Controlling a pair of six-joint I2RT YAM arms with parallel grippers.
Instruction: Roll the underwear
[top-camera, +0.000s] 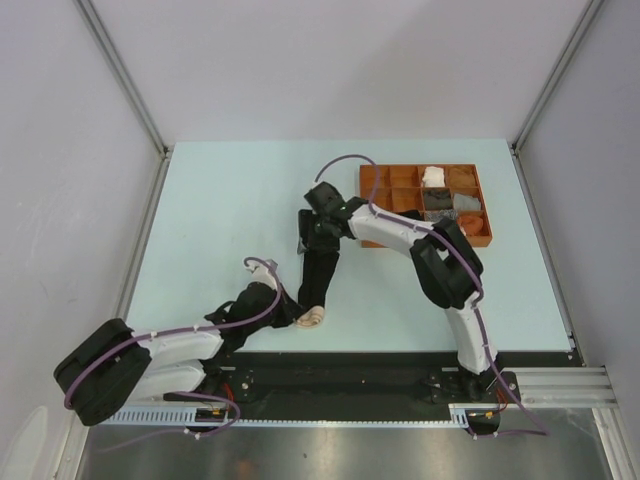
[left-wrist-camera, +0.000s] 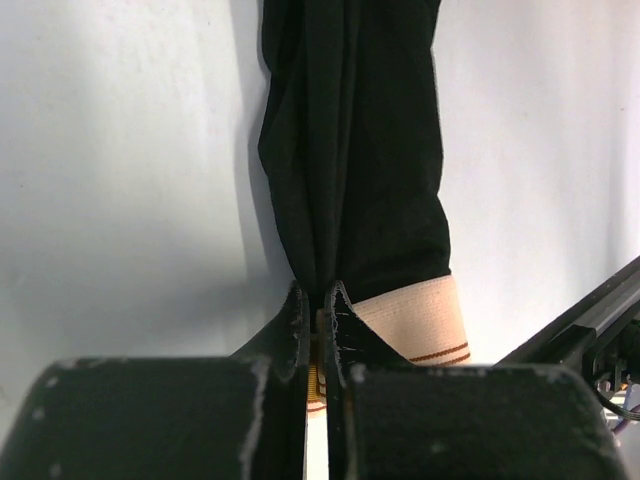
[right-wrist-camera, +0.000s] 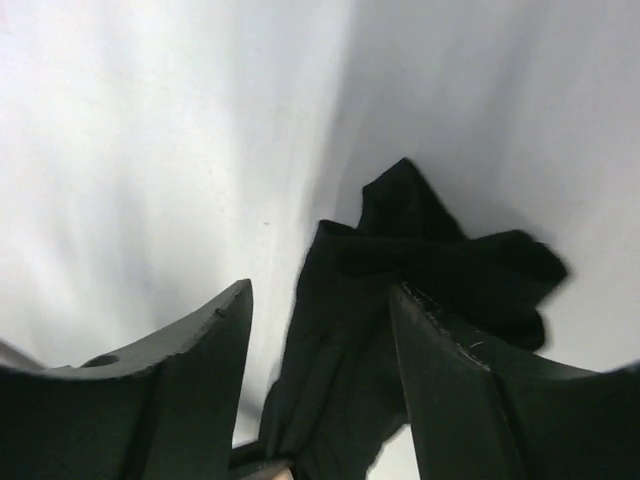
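Black underwear (top-camera: 318, 280) with a beige waistband (left-wrist-camera: 410, 318) lies folded into a narrow strip, its band toward the table's front edge. My left gripper is shut at the band end, with black cloth pinched at its fingertips. At the far end, my right gripper stands open above the bunched black cloth (right-wrist-camera: 440, 265), a finger to either side of part of it. From above, the right arm hides that far end. Whether the right fingers touch the cloth, I cannot tell.
A brown compartment box (top-camera: 390, 180) at the back right holds several rolled cloths, some cells empty. Bare white table (top-camera: 220, 215) lies to the left, and the front right is clear too.
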